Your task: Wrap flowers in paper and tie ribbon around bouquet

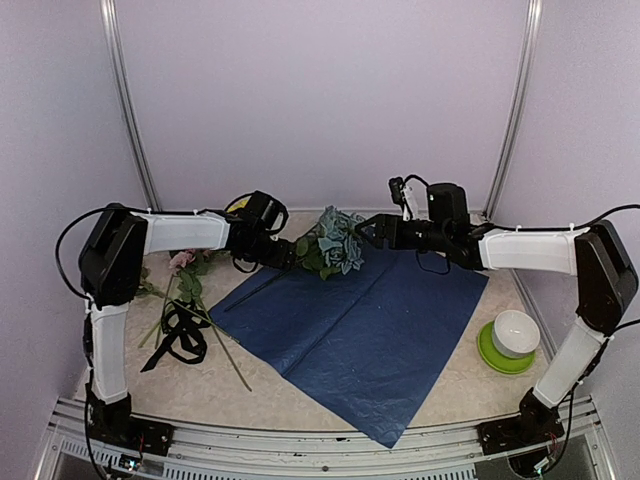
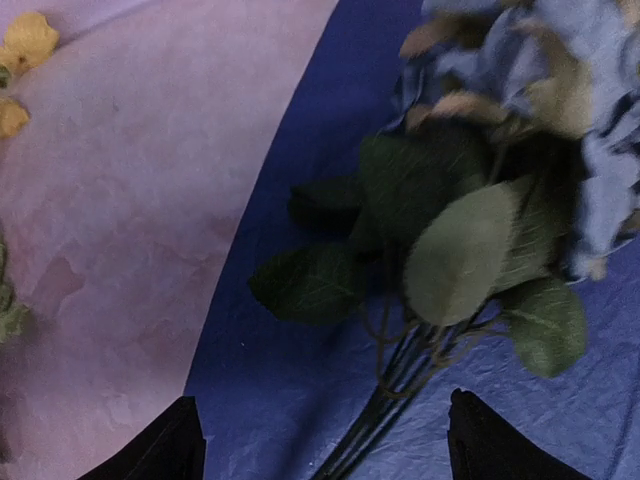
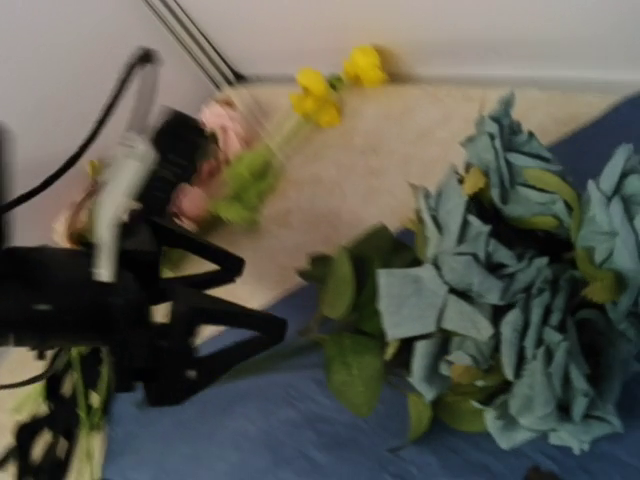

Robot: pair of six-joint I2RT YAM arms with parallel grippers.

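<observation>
The blue fake flowers (image 1: 340, 240) with green leaves (image 3: 354, 372) lie on the dark blue wrapping sheet (image 1: 350, 340), their stems (image 2: 375, 420) pointing to the lower left. Just left of the blooms, over the stem side, is my left gripper (image 1: 287, 252). Its fingers (image 2: 170, 440) are spread wide with nothing held; the stems pass below the gap between them. At the right edge of the blooms hovers my right gripper (image 1: 366, 232), its fingers close together; whether any gap remains is unclear. A black ribbon (image 1: 182, 335) rests on the table at left.
Pink flowers (image 3: 226, 124) and yellow flowers (image 3: 316, 97) lie at the back left, partly behind the left arm. Loose green stems (image 1: 228, 352) cross near the ribbon. A white bowl (image 1: 515, 333) on a green plate (image 1: 490, 350) stands at right. The sheet's front half is clear.
</observation>
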